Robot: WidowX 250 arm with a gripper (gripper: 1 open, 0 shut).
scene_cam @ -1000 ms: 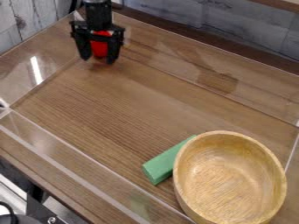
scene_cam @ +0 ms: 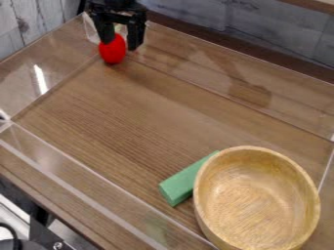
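My gripper (scene_cam: 117,27), dark and small at the top left of the camera view, is just above and behind a red rounded object (scene_cam: 112,50) on the wooden table (scene_cam: 156,117). The red object now shows clear below it. The two dark fingers are spread apart.
A tan round bowl (scene_cam: 257,200) sits at the lower right, with a green block (scene_cam: 187,180) lying beside its left side. The middle of the table is clear. A wall runs along the back.
My gripper has moved up and back from over the red object, which is now more exposed.
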